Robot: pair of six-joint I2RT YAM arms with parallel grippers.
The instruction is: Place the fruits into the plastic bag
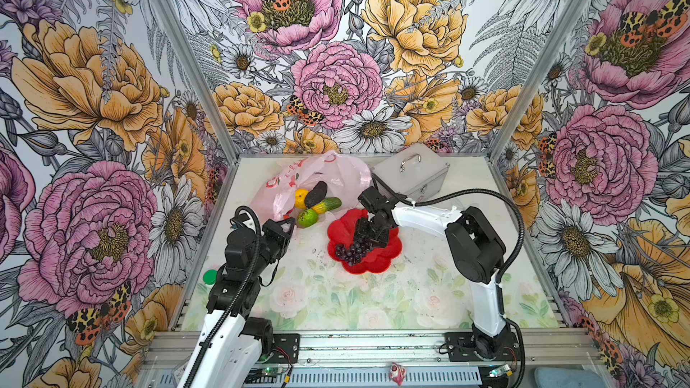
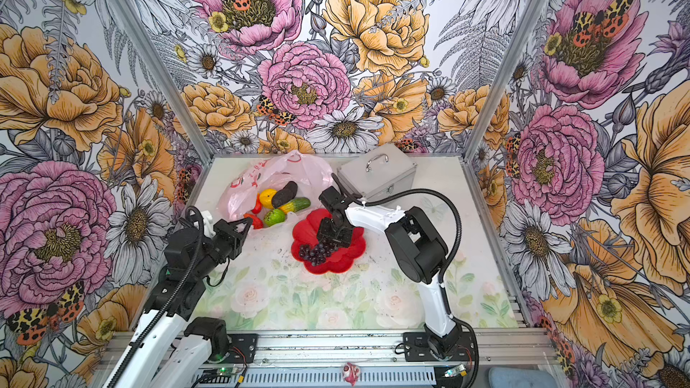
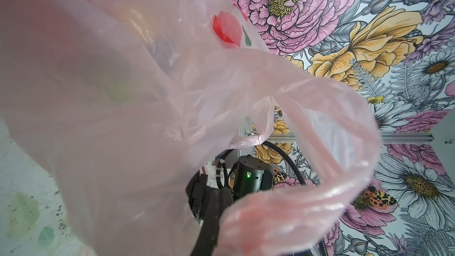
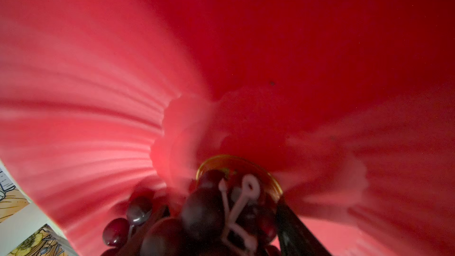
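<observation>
In the red flower-shaped bowl (image 1: 341,233) lies a bunch of dark grapes (image 1: 350,253). Down over the bowl, my right gripper is part open, with grapes and their pale stem between its fingers. A pinkish plastic bag (image 2: 312,172) lies at the back left. Its mouth shows a yellow fruit (image 2: 266,197), a dark oval one (image 2: 286,194), a cucumber-like one (image 2: 296,204), a green one (image 2: 274,217) and something red (image 2: 256,221). Shut at the bag's near left edge, my left gripper (image 1: 290,224) has the bag's handle film (image 3: 284,218) bunched at its fingers.
A grey metal case (image 1: 413,171) stands behind the bowl at the back right. The front of the table is clear. A green round cap (image 1: 210,276) lies by the left edge.
</observation>
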